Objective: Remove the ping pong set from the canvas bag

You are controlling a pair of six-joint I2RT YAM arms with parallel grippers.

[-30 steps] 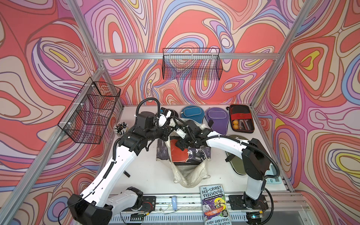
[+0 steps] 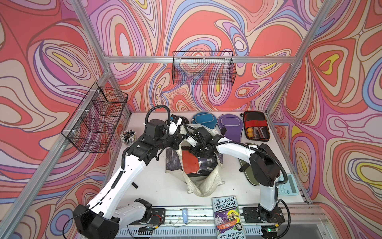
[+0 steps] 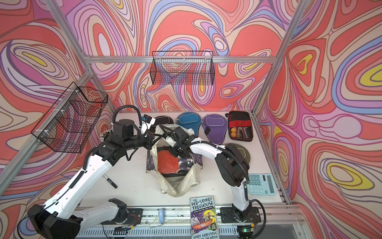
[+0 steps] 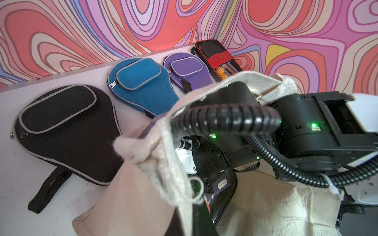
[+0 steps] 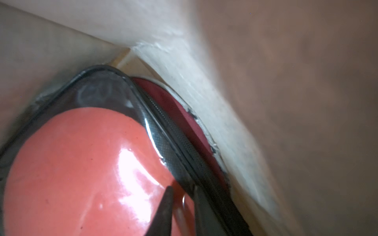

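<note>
The beige canvas bag [image 2: 201, 187] stands mid-table, mouth open, with a dark ping pong set case inside showing a red paddle [image 3: 167, 161] through its clear window. My left gripper is shut at the bag's upper left rim, the pale canvas edge and cord running over its fingertips. My right gripper is down inside the bag, fingertips slightly apart at the case's zipped edge over the red paddle; whether anything is between them I cannot tell.
Black [image 4: 67, 141], blue [image 3: 188, 121] and purple [image 3: 214, 127] paddle cases and a red-black set [image 3: 240, 126] line the back. A calculator [image 3: 260, 183] lies at right, a book [image 3: 203, 217] at the front. Wire baskets hang on the walls.
My right arm has shifted slightly, its gripper moving a little within the bag, and the bag's front has shifted a little. The left arm is nearly unchanged.
</note>
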